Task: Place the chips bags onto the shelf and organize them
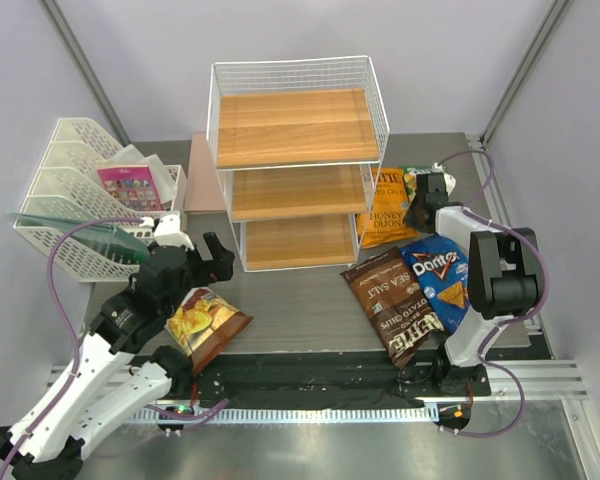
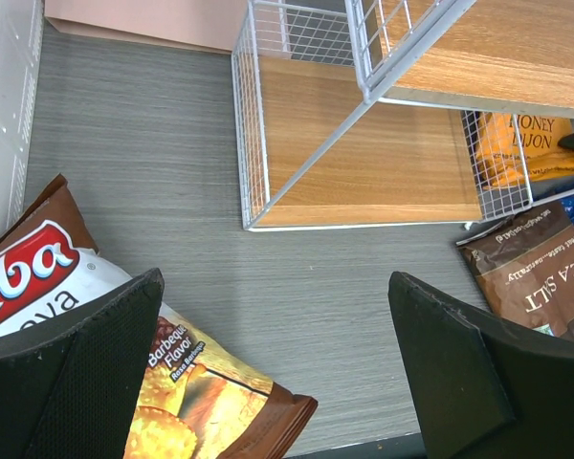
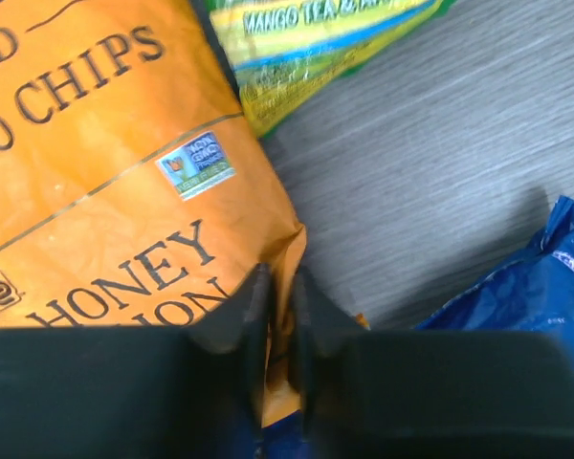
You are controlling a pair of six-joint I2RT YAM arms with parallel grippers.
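In the top view a three-tier wire shelf (image 1: 292, 128) with bare wooden boards stands centre. Right of it lie an orange Honey Dijon bag (image 1: 382, 205), a green bag (image 3: 316, 48), a blue Doritos bag (image 1: 438, 280) and a brown sea salt bag (image 1: 390, 305). My right gripper (image 1: 414, 215) is down at the orange bag's end; its blurred fingers stand around the crumpled edge, grip unclear. A barbecue chips bag (image 2: 191, 392) lies beneath my left gripper (image 1: 217, 255), which is open and empty.
A white basket (image 1: 75, 240) with papers and a pink booklet fills the back left. A pink board (image 1: 202, 175) leans behind the shelf's left side. Grey table is clear in front of the shelf.
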